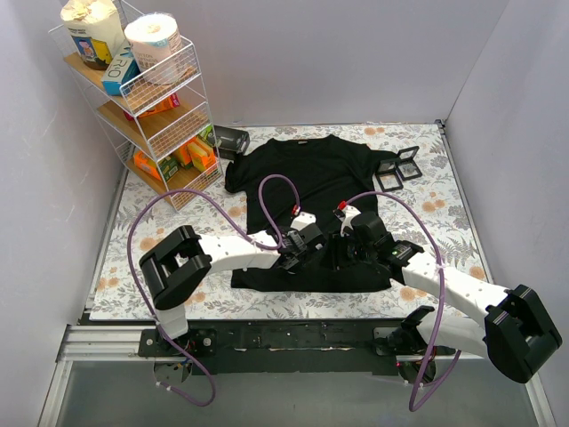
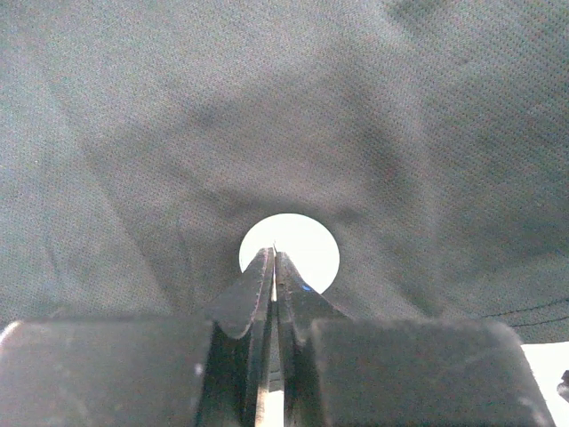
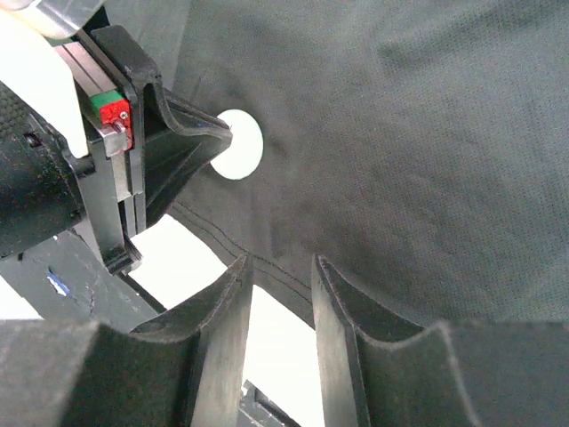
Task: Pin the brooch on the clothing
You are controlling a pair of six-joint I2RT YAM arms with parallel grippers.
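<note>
The black T-shirt [image 1: 302,165] is spread flat on the table. A round white brooch [image 2: 307,249] is held in my left gripper's fingertips, above the cloth close to its hem; from above it is mostly covered by the left arm. My left gripper is shut, its tips overlapping the brooch's edge. In the right wrist view those left fingers [image 3: 200,133] hold the brooch [image 3: 244,147] from one side. My right gripper stands partly open over the hem, nothing between its fingers, the brooch off to one side.
A wire shelf [image 1: 147,107] with boxes and rolls stands at the back left. Small open black cases [image 1: 400,169] sit right of the shirt, and a dark box [image 1: 231,140] lies by its left sleeve. Both arms are close together over the lower shirt.
</note>
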